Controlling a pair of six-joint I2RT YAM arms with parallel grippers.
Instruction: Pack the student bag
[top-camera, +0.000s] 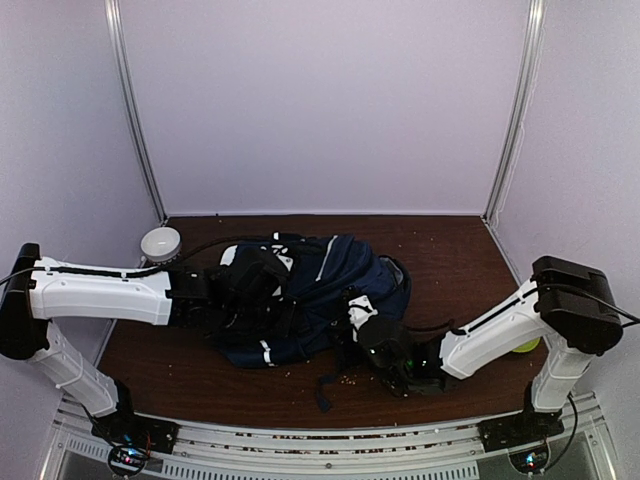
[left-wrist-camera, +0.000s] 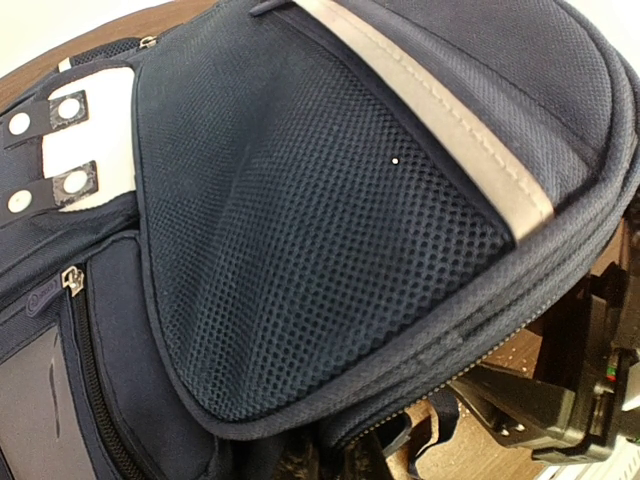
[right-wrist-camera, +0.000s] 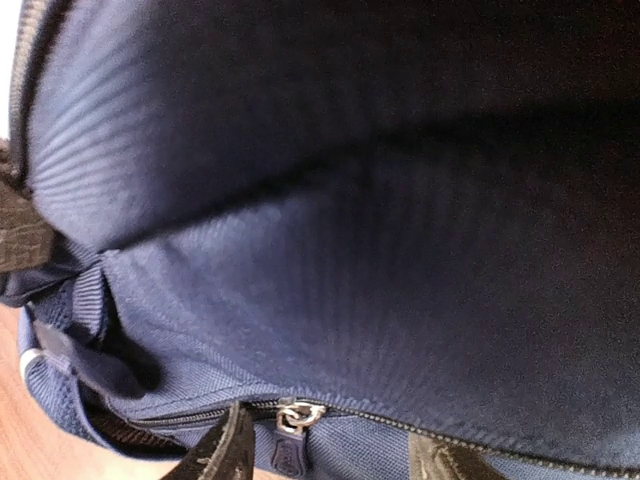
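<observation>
A navy backpack (top-camera: 355, 260) with white patches and reflective strips lies on the dark table (top-camera: 450, 250). My left gripper is low over the bag's front, shut on its edge at the bottom of the left wrist view, where the fingertips are mostly hidden. My right gripper stands open at the bag's near right side, a zipper pull (right-wrist-camera: 290, 450) between its fingers in the view, not visibly gripped. The right wrist view shows the dark blue fabric of a compartment above the zipper (right-wrist-camera: 370, 415).
A white round container (top-camera: 160, 240) stands at the back left. A green round item (top-camera: 528, 345) is partly hidden behind the right arm. Small crumbs and a loose strap lie at the front middle. The table behind the bag is clear.
</observation>
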